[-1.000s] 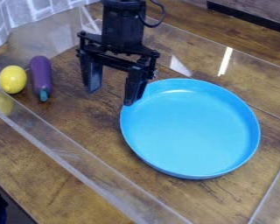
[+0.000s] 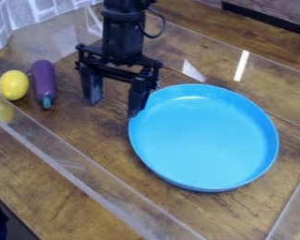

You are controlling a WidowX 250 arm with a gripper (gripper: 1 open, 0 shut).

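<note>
My black gripper (image 2: 116, 87) hangs over the middle of the wooden surface, its two fingers wide apart with nothing visible between them; its right finger is beside the blue tray's left rim. The blue tray (image 2: 204, 134) lies empty at the right. A purple eggplant (image 2: 44, 82) and a yellow lemon-like object (image 2: 14, 84) lie at the left.
Clear plastic walls (image 2: 40, 159) border the wooden work area. Bare wood (image 2: 78, 150) is free at the lower left and behind the tray at the back right.
The gripper has shifted slightly left over the last second. The tray, eggplant and yellow object have not moved.
</note>
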